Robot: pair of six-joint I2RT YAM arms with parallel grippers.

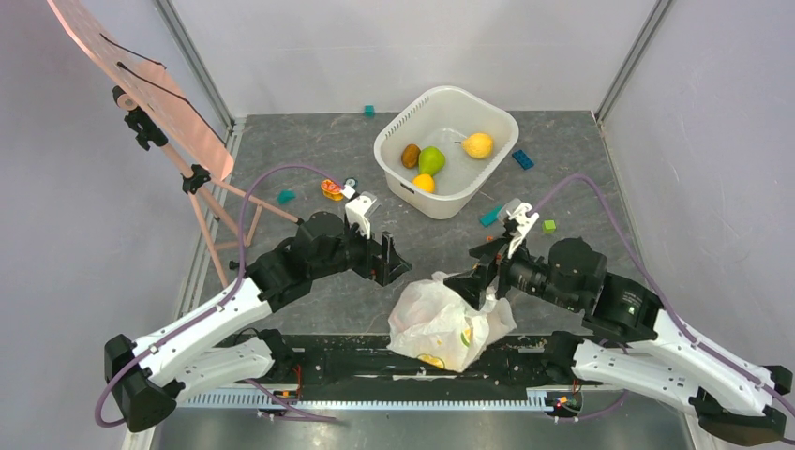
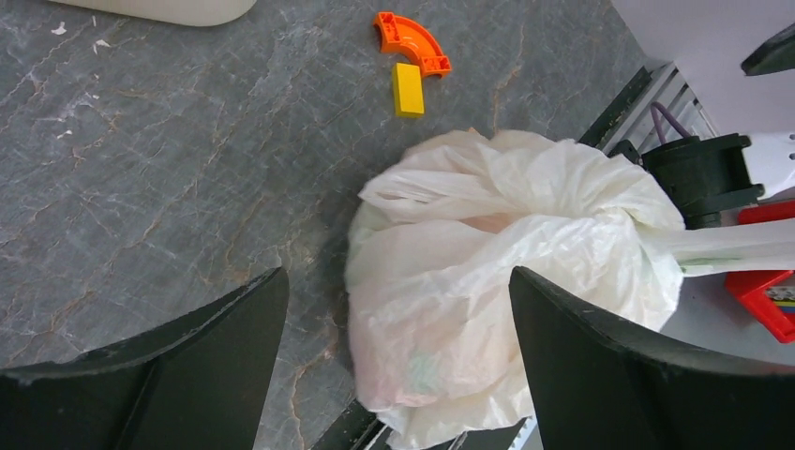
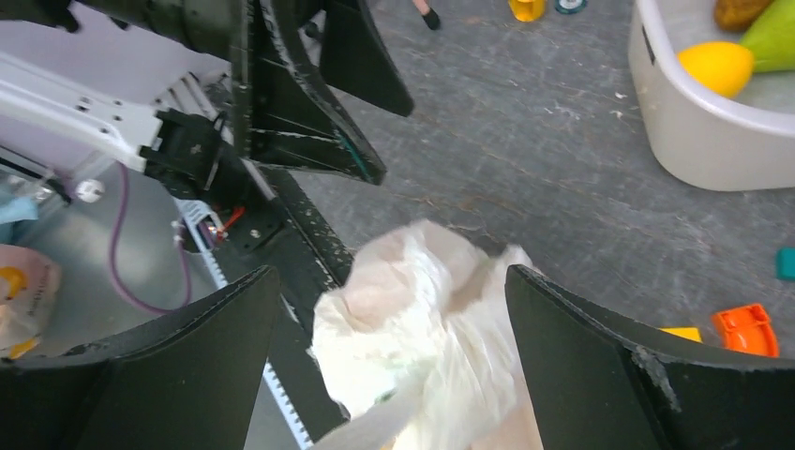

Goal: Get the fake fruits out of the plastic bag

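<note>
The white plastic bag [image 1: 441, 328] lies crumpled at the front of the table, overlapping the front edge. Pinkish and greenish patches show faintly through its film [image 2: 422, 370] in the left wrist view. My left gripper [image 1: 394, 266] stands open above and left of the bag, with nothing gripped. Over the bag's right part is my right gripper [image 1: 472, 289], also open; bag film [image 3: 422, 319] shows between its spread fingers in the right wrist view. A strip of the bag [image 2: 731, 246] stretches off to the right. Its far end is out of sight.
A white basket [image 1: 401, 127] at the back holds a green pear [image 1: 431, 160], a brown fruit [image 1: 410, 157], an orange fruit [image 1: 424, 183] and a yellow fruit [image 1: 477, 145]. Small toy blocks lie around, including a green cube [image 1: 548, 226]. Left of the bag, the table is clear.
</note>
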